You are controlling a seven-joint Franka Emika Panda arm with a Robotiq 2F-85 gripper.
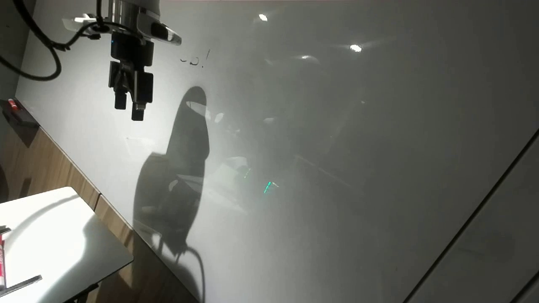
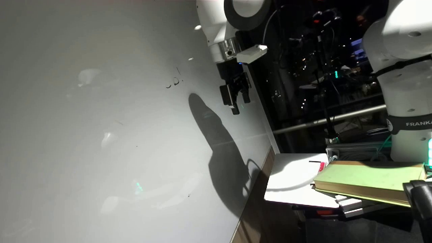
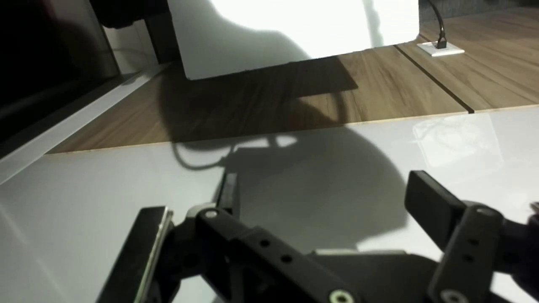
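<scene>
My gripper point(image 1: 129, 112) hangs in the air in front of a large whiteboard point(image 1: 328, 202), fingers pointing down. Its two fingers stand well apart in the wrist view, and the space between them is empty. On the board are a few small dark marks point(image 1: 194, 62), to the right of the gripper and higher up in exterior view 1. In exterior view 2 the same marks point(image 2: 176, 81) lie to the left of the gripper point(image 2: 241, 106). A white table point(image 3: 242, 55) shows beyond the fingers in the wrist view.
A red marker point(image 1: 1, 265) lies on the white table at lower left. A thick green book point(image 2: 368, 176) rests at the table's right side, near the robot base point(image 2: 411, 141). Another red object point(image 1: 13, 104) sits on a dark ledge. The air before the board is clear.
</scene>
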